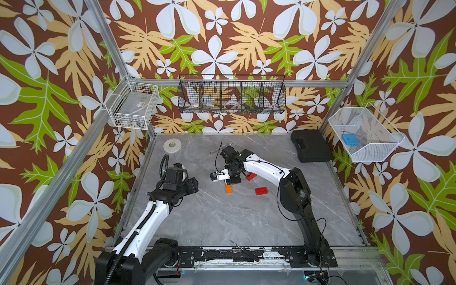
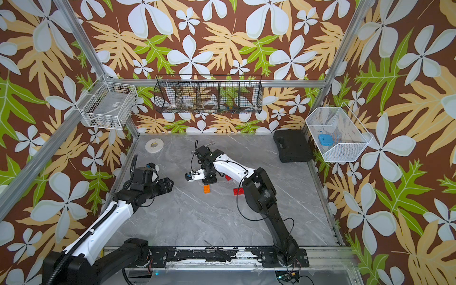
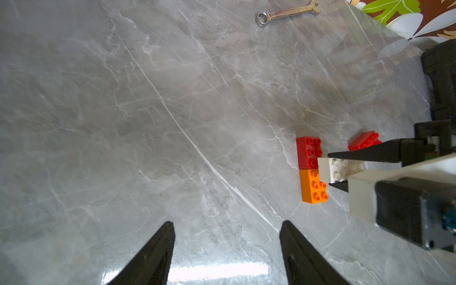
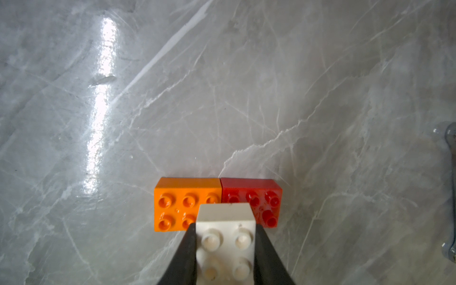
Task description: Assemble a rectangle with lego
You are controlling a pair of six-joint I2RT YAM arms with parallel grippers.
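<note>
An orange brick [image 3: 308, 187] and a red brick [image 3: 304, 149] lie end to end on the grey table. Over their seam my right gripper is shut on a white brick [image 4: 225, 213], held with its studs up; whether it touches them I cannot tell. My left gripper is apart to the left, its fingers part open with nothing seen between them. Another red brick [image 3: 363, 140] lies behind the right gripper, and a further red brick [image 1: 260, 191] lies to the right, nearer the front.
A wrench [image 3: 285, 13] and a tape roll [image 1: 167, 145] lie at the back, a black case [image 1: 311, 145] at the back right. Wire baskets [image 1: 230, 95] hang on the back and side rails. The table's left front is clear.
</note>
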